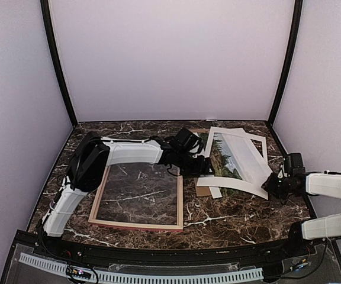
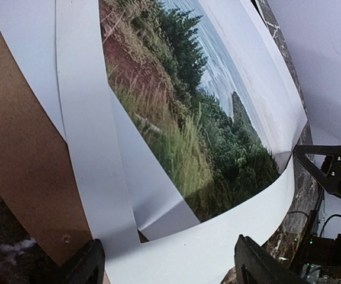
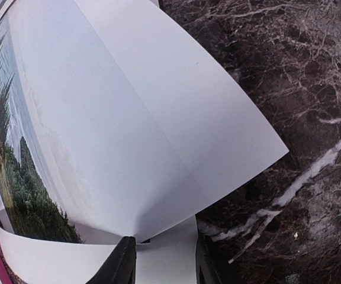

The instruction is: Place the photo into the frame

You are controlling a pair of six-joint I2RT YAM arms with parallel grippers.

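A white mat [image 1: 237, 182] with a large window lies over the landscape photo [image 1: 227, 160] on the right side of the table. The photo sits askew through the mat's window, its white border [image 3: 218, 118] lying over the mat's right strip and sticking out past it at the right. My right gripper [image 1: 267, 184] is shut on the mat's near right corner, the white strip between its fingers. Over the near left corner stands my left gripper, its fingers [image 2: 87, 261] apart with the mat between or beneath them. The mat's near strip bows. Left of these lies the wooden frame [image 1: 180, 207], empty.
Beneath the mat's left side lies a brown board [image 1: 202, 191]. My left arm [image 1: 135, 152] reaches across the empty frame's far part. Bare dark marble [image 1: 235, 222] shows in front of the mat.
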